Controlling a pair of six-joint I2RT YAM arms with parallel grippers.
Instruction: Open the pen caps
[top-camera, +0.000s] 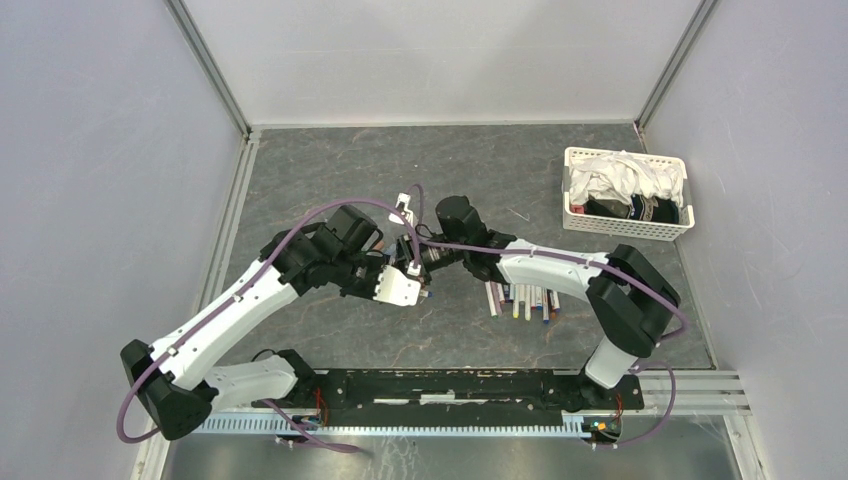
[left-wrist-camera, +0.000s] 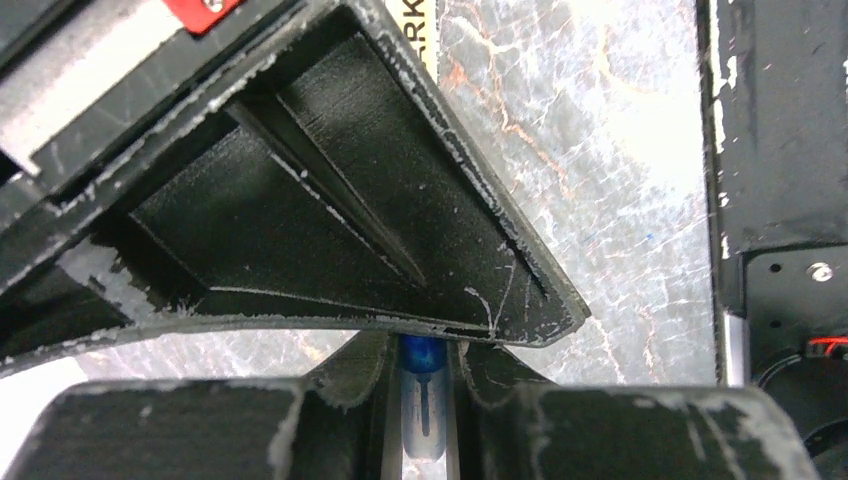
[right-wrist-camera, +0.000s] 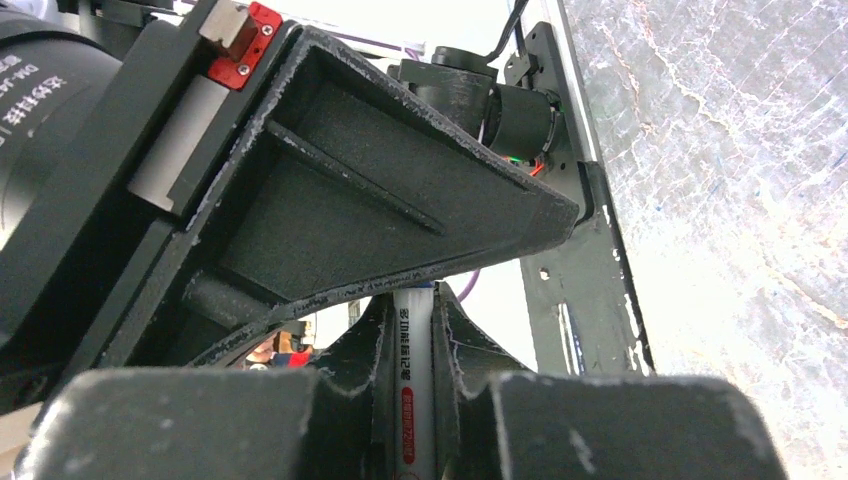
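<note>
In the left wrist view, a narrow pen end, blue above and clear below (left-wrist-camera: 423, 412), stands between the pads of my left gripper, which touch it on both sides. A white pen barrel (right-wrist-camera: 413, 380) with printed lettering is pinched by my right gripper in the right wrist view. The two grippers meet tip to tip near mid-table, and each wrist view has the other gripper's black finger across it. Where cap and barrel join is hidden. Several more pens (top-camera: 527, 302) lie in a row right of the grippers.
A white basket (top-camera: 628, 228) holding cloth and dark items stands at the back right. Some pens (top-camera: 424, 293) are partly covered by the right arm. Bare grey table (top-camera: 340, 170) stretches across the back.
</note>
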